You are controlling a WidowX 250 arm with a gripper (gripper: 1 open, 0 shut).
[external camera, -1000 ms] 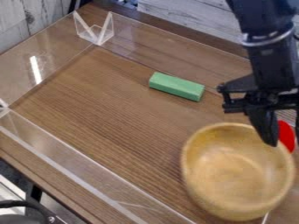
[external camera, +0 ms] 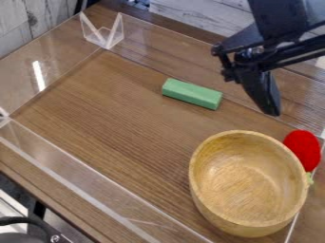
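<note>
My gripper hangs over the upper right of the camera view, dark and open, above bare wood. Below it is an empty pale yellow bowl. A red object lies at the bowl's upper right, partly past its rim. A green block lies left of the gripper on the wooden table.
A clear plastic piece stands at the back left. The left and middle of the wooden surface are otherwise clear. A dark cable or fitting shows at the bottom left corner.
My gripper has risen and moved back, away from the bowl and the red object, uncovering more of both and of the table beside them.
</note>
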